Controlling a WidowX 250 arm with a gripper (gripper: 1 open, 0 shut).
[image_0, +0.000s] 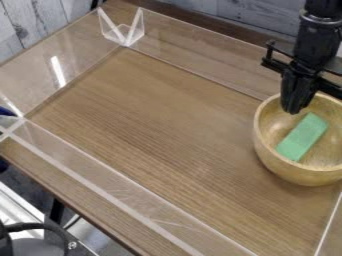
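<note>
The black gripper (289, 80) hangs at the upper right, just over the back rim of a wooden bowl (274, 155). It looks shut, with nothing visible between its fingers. Inside the bowl lies a green rectangular object (302, 138), tilted along the bowl's length.
The wooden table (134, 120) is mostly clear to the left, with clear plastic edging along its sides. A small transparent item (123, 30) stands near the back left. Black hardware (34, 243) is at the lower left corner.
</note>
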